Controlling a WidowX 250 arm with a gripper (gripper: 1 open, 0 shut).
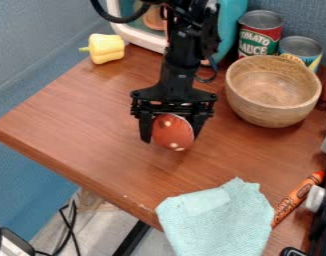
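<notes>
My black gripper (171, 122) hangs over the middle of the wooden table, its fingers down around a red, light-speckled round object (174, 134), like a toy fruit, at table height or just above. Whether the fingers press on it is hard to tell.
A wooden bowl (271, 100) sits right, with cans (259, 35) behind. A yellow toy (103, 48) lies back left. A pale cloth (217, 225), an orange crayon-like item (293, 204) and dark objects line the front right. The table's left (72, 125) is otherwise clear.
</notes>
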